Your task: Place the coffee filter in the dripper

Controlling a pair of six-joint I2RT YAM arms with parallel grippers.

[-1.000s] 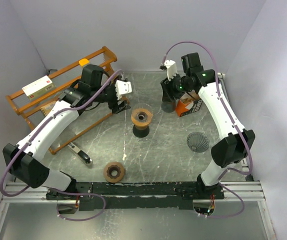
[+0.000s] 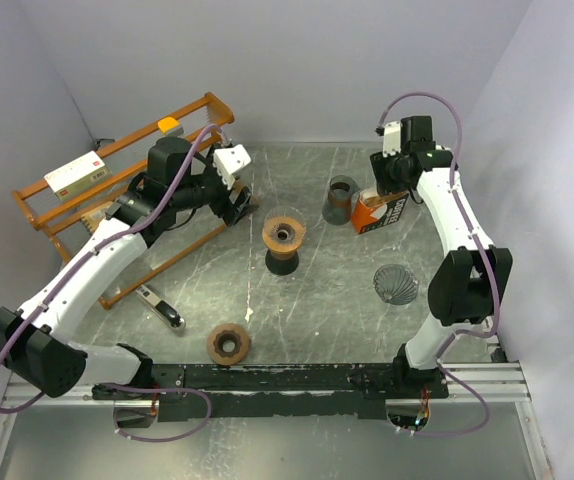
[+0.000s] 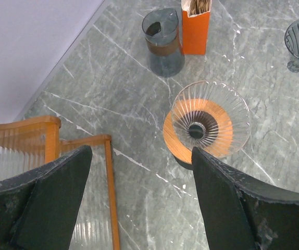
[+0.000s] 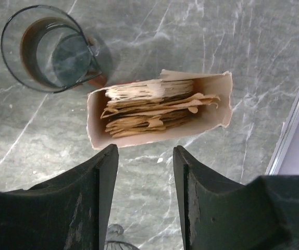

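A clear ribbed dripper [image 3: 227, 114] sits on a wooden-topped stand [image 2: 282, 240] in mid-table. An orange box [image 2: 377, 215] holds a stack of paper coffee filters [image 4: 149, 112], white and brown. My right gripper is open above the box's near side, empty between its fingers. My left gripper hangs open left of the dripper in the top view, also empty.
A glass carafe [image 2: 338, 200] stands left of the box. A ribbed glass [image 2: 396, 285] is at front right, a wooden ring [image 2: 228, 344] at the front. A wooden rack [image 2: 57, 215] fills the left side.
My right gripper has moved rightward from near the carafe to over the filter box. My left arm has shifted slightly, its gripper staying left of the dripper.
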